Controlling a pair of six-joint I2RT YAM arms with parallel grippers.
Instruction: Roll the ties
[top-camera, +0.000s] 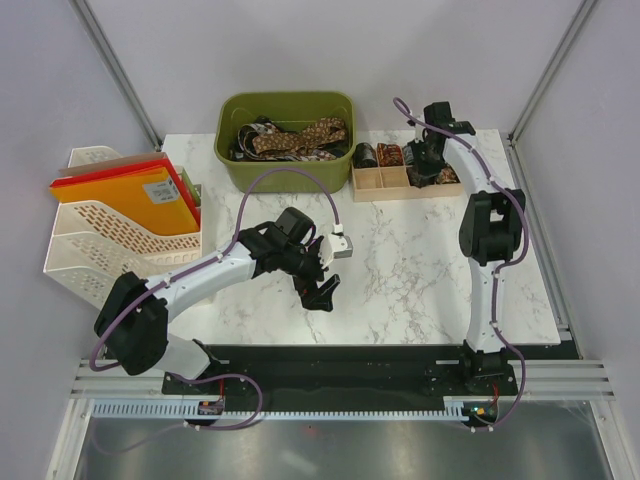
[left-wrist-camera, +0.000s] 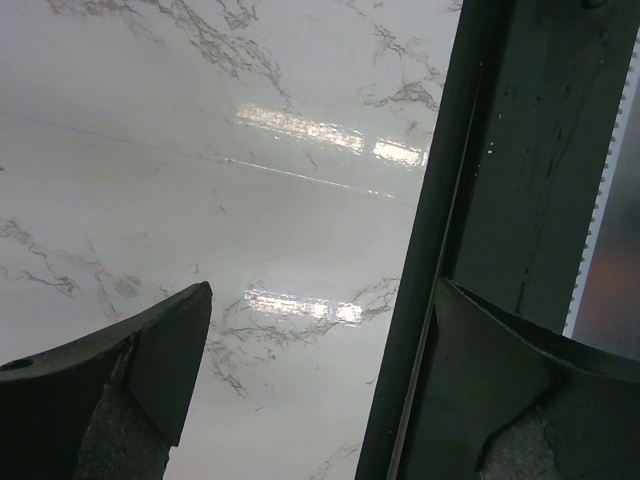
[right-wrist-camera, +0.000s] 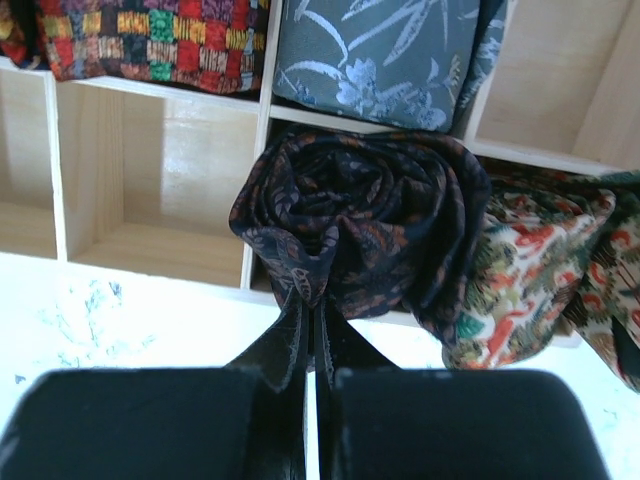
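Note:
Over the wooden divided box (top-camera: 404, 191) at the back right, my right gripper is shut, its tips against the lower edge of a dark patterned tie (right-wrist-camera: 340, 195). The tie's loose end is pinched between the fingers. The dark tie is rolled loosely and sits in a front compartment, bulging over the walls. To its right lies a floral tie (right-wrist-camera: 515, 275), partly outside the box. Blue (right-wrist-camera: 380, 55) and patchwork (right-wrist-camera: 165, 40) ties fill back compartments. My left gripper stands open above bare table near the front edge, nothing between its fingers.
A green bin (top-camera: 230, 122) with loose ties stands at the back centre. White baskets (top-camera: 95, 245) holding coloured folders occupy the left. Two front compartments of the box left of the dark tie are empty. The white table (top-camera: 410, 270) between the arms is clear.

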